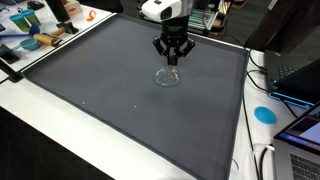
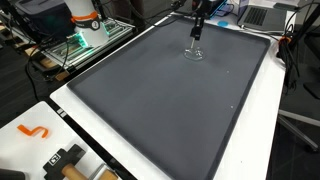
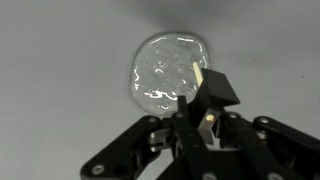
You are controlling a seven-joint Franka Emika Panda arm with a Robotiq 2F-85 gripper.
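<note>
A clear, glossy round patch (image 3: 168,72), like gel or liquid, lies on the grey mat (image 1: 120,95). My gripper is shut on a thin pale stick (image 3: 198,74), which sticks out past the dark fingertips towards the patch's right edge. In exterior view 2 the stick (image 2: 193,45) slants down from the gripper (image 2: 197,37) to the clear patch (image 2: 193,55). Whether its tip touches the patch, I cannot tell. Exterior view 1 has the gripper (image 1: 173,58) pointing down just above the patch (image 1: 167,76).
The mat's front and middle are bare. Tools and containers (image 1: 40,40) stand beyond its left side. A blue disc (image 1: 265,115) and laptops (image 1: 298,85) sit off the right side. An orange piece (image 2: 34,131) and a hammer (image 2: 65,160) lie off the mat.
</note>
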